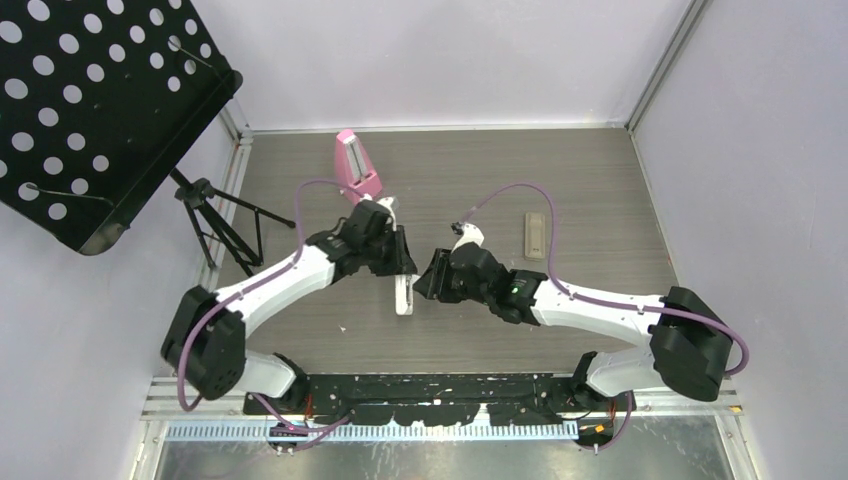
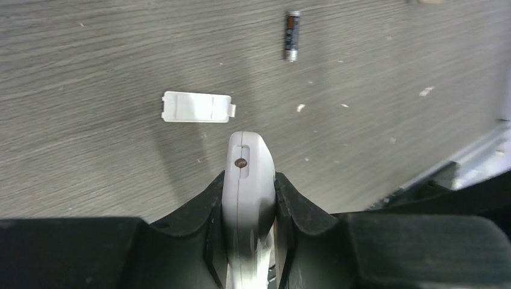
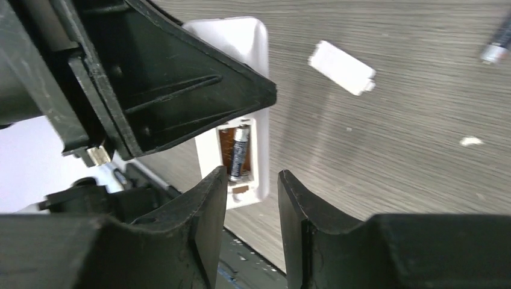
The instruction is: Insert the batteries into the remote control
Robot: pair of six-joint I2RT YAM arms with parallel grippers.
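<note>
The white remote (image 1: 404,295) is held upright by my left gripper (image 1: 400,260), shut on its body; in the left wrist view it sits between the fingers. The right wrist view shows its open compartment with one battery (image 3: 240,150) inside. My right gripper is part open just below that compartment, with nothing seen between its fingers. The detached white battery cover (image 2: 194,107) lies on the table. A loose battery lies beyond it, also at the right edge of the right wrist view.
A pink object (image 1: 360,180) stands behind the left arm. A long beige object (image 1: 535,236) lies behind the right arm. A black perforated panel on a tripod (image 1: 215,205) stands at the left. The back and right of the table (image 1: 470,165) are mostly clear.
</note>
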